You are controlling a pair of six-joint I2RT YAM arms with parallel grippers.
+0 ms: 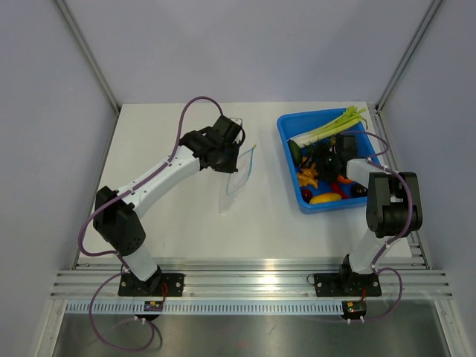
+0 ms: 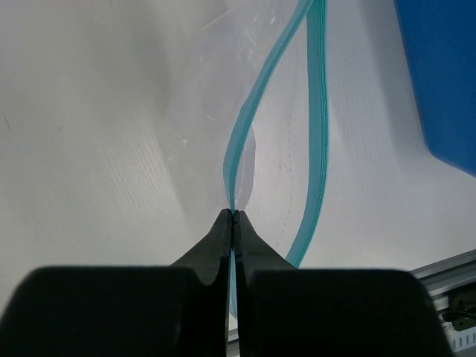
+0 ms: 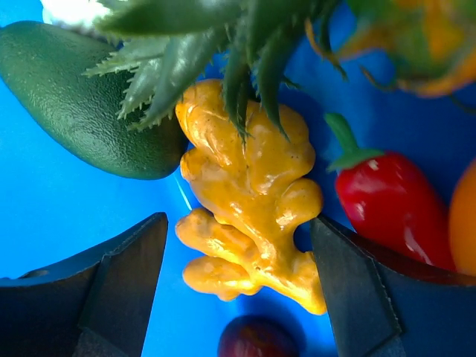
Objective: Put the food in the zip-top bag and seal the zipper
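A clear bag (image 1: 236,182) with a blue zip strip stands at mid-table, its mouth spread apart. My left gripper is shut on one side of the bag's blue zip edge (image 2: 242,137), while the other strip (image 2: 317,126) bows away to the right. Over the blue bin my right gripper is part open, its fingers on either side of a knobbly orange-yellow ginger piece (image 3: 253,190). The right finger (image 3: 346,275) sits close to the ginger and a red pepper (image 3: 390,201); the left finger stands apart from it.
The blue bin (image 1: 285,160) also holds leeks (image 1: 327,128), a dark green avocado (image 3: 89,104), spiky green leaves (image 3: 201,59), a yellow item (image 1: 325,198) and a dark round fruit (image 3: 256,338). White table is clear between bag and bin.
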